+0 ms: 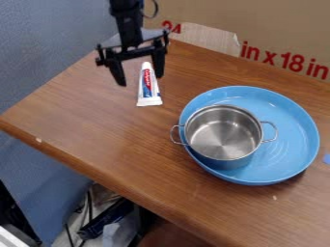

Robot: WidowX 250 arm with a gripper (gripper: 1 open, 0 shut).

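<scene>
My black gripper point(139, 71) hangs over the back left of the wooden table, its two fingers spread apart and open. Between and just below them lies a white toothpaste tube point(149, 89) with red and blue print, upright along the depth of the table. Whether the fingertips touch the tabletop or the tube cannot be told. To the right, a steel pot point(223, 131) with two handles stands in a blue plate point(285, 120).
The wooden table point(96, 125) is otherwise clear at the front and left. Behind it stands a cardboard box point(258, 24) with red print. Cables and clutter lie below the table's left edge.
</scene>
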